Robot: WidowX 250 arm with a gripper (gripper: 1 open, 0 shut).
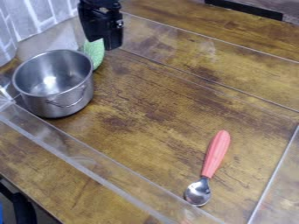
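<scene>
A black gripper [103, 35] hangs at the top left, above and behind a steel pot [52, 83]; whether its fingers are open or shut is unclear. Below it, behind the pot, a pale green object [93, 54] lies, partly hidden. A spoon with a pink handle [214, 153] rests on the wooden table [163, 114] at the lower right.
Clear plastic walls or strips run along the left and right of the work area. The middle and upper right of the table are bare.
</scene>
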